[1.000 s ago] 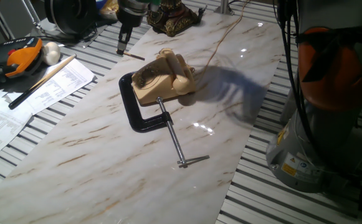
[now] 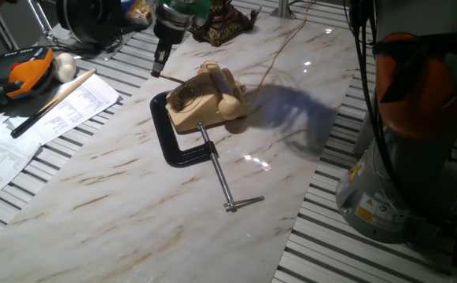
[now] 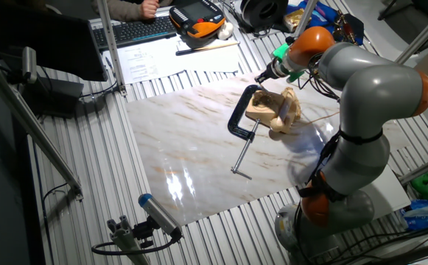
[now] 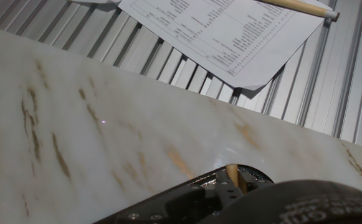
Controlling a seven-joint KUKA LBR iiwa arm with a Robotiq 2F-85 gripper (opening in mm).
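Note:
A cream rotary telephone (image 2: 206, 101) stands on the marble-patterned board, with a black C-clamp (image 2: 167, 145) around its left side. In exterior view 2 the same telephone (image 3: 265, 107) is beside the clamp (image 3: 237, 121). My gripper (image 2: 158, 72) hangs just behind and left of the phone, shut on a thin wooden stick (image 2: 171, 79) that points toward the dial. The stick's end (image 4: 232, 172) shows between the dark fingers in the wrist view. Whether the stick touches the phone, I cannot tell.
Paper sheets (image 2: 75, 106) with a pen-like rod (image 2: 51, 104) lie left of the board, near an orange-black device (image 2: 16, 75). An ornate dark figure base (image 2: 222, 27) stands behind the phone. The front of the board (image 2: 134, 228) is clear.
My gripper has shifted slightly down and to the right, bringing the stick closer to the phone. Phone and clamp have stayed in place.

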